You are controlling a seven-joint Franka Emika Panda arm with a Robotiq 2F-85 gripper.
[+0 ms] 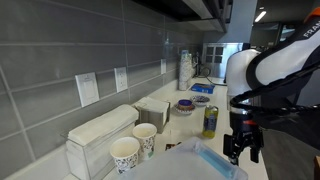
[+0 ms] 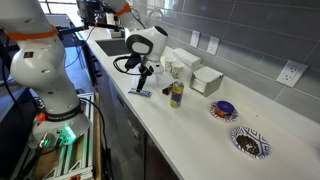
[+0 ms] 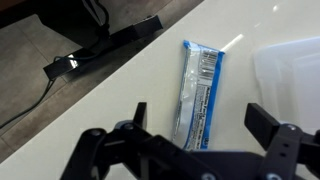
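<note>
A slim wrapped bar (image 3: 200, 95) in silver and blue, with a barcode near one end, lies flat on the white counter in the wrist view. My gripper is above it, open. One dark finger stands on each side of the bar, with nothing gripped, and its lower end runs down between the fingers. In exterior view 2 the bar (image 2: 141, 92) shows as a small blue strip near the counter's edge, below the arm. Exterior view 1 shows the gripper (image 1: 243, 152) at the right, beside a translucent white tub (image 1: 180, 165).
The tub's pale edge (image 3: 285, 75) is close to the bar's right. A yellow can (image 2: 177, 95), paper cups (image 1: 125, 152), a long white box (image 1: 98, 138) and bowls (image 2: 250, 142) stand farther off. The counter's edge drops away to the bar's left.
</note>
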